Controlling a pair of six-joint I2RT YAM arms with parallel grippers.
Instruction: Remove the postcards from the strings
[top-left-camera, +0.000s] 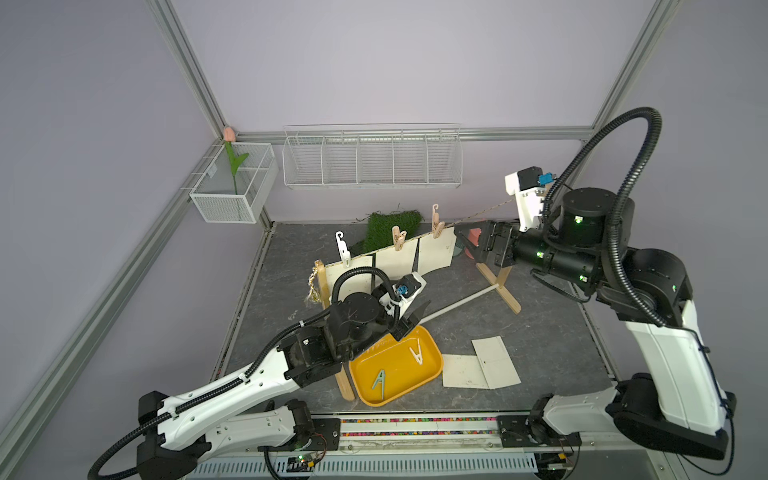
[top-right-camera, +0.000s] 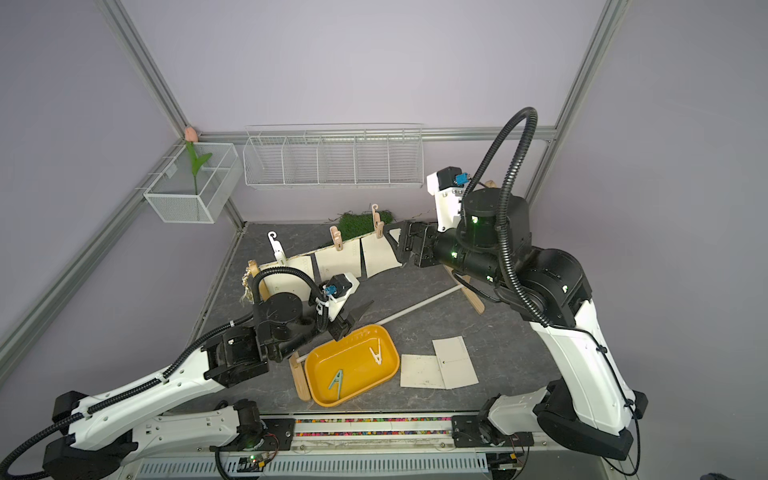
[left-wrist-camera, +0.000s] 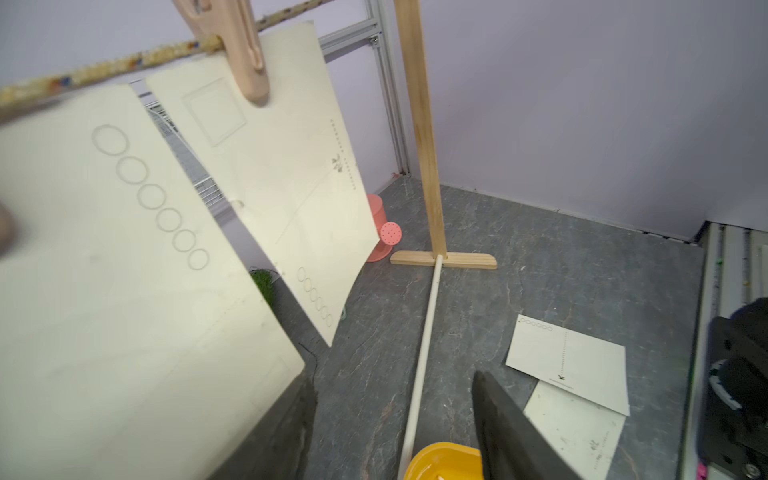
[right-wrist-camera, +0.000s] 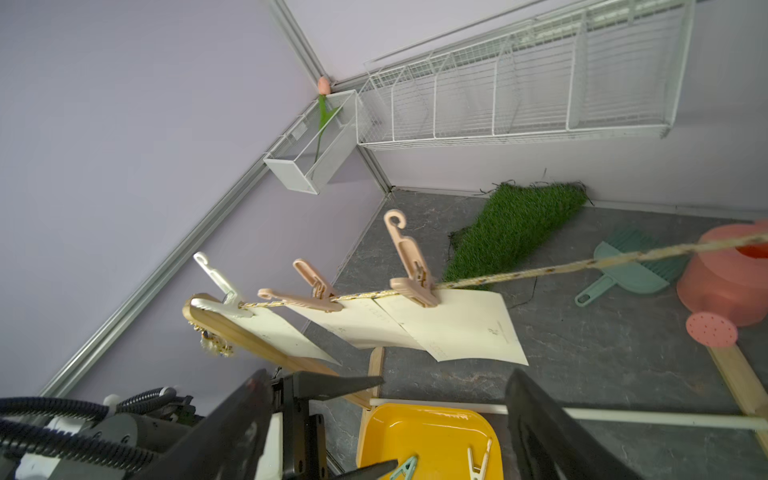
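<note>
Three cream postcards hang side by side from a string (right-wrist-camera: 512, 273). The right-hand card (right-wrist-camera: 472, 326) hangs from a pink clothespin (right-wrist-camera: 413, 264), the middle card (right-wrist-camera: 364, 321) from another pink clothespin (right-wrist-camera: 313, 288), and the left card (right-wrist-camera: 276, 329) from a white one (right-wrist-camera: 220, 289). Two more cards (top-left-camera: 464, 371) lie overlapping on the floor. My left gripper stands open in front of the hanging cards, nothing between its fingers. Near the right end of the row, my right gripper is also open and empty.
A yellow tray (top-left-camera: 436, 352) holds a white and a teal clothespin below my left gripper. A wooden stand with a pale crossbar (top-left-camera: 460, 302) carries the string. A pink watering can (right-wrist-camera: 724, 280) and green turf (right-wrist-camera: 520, 220) lie behind it.
</note>
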